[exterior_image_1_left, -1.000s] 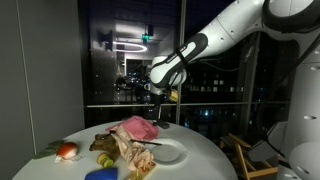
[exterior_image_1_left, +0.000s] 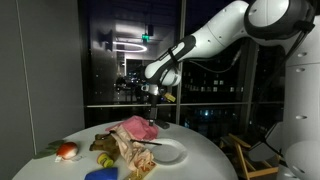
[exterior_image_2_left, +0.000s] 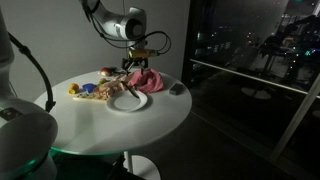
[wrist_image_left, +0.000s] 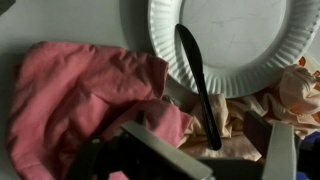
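A black plastic knife (wrist_image_left: 200, 85) lies with one end on a white paper plate (wrist_image_left: 160, 30) and the other over a beige cloth (wrist_image_left: 240, 110). My gripper is open above the table, its fingers on either side of the knife's lower end in the wrist view, with nothing held between them. A crumpled pink cloth (wrist_image_left: 75, 95) spreads to the left of the knife there. From outside, the gripper (exterior_image_1_left: 155, 102) points down above the table, behind the plate (exterior_image_1_left: 172, 154) and near the pink cloth (exterior_image_1_left: 137, 128).
On the round white table (exterior_image_1_left: 205, 165) stand a yellowish bottle (exterior_image_1_left: 104, 145), a red round item (exterior_image_1_left: 67, 151) and a blue item (exterior_image_1_left: 102, 174), all left of the plate. A dark object (exterior_image_2_left: 177, 89) sits near the table's edge. Front and right of the tabletop are bare.
The arm has shifted slightly to the left in exterior view 1. The objects on the table look unmoved.
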